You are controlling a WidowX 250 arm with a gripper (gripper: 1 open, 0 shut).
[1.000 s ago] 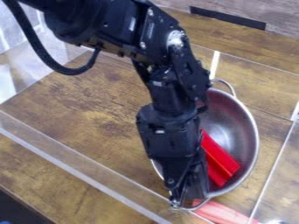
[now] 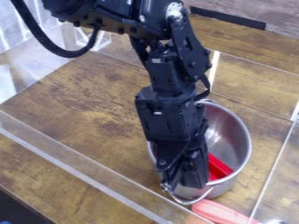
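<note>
A black robot arm reaches down from the top of the view, its gripper (image 2: 177, 175) low at the front edge of a steel bowl (image 2: 233, 131) with wire handles. The gripper looks shut; whether anything thin is between its fingers is hard to see. A red object (image 2: 219, 167) lies inside the bowl, partly hidden behind the gripper. A pink object (image 2: 222, 212) lies in front of the bowl, below its front handle.
The wooden table (image 2: 70, 105) is clear to the left. Clear transparent strips or walls run along the left, front and right of the work area. A wooden board with a grey backdrop is at the back.
The bowl has shifted slightly left, and the arm now covers more of it and of the red object. The gripper stays low at the bowl's front.
</note>
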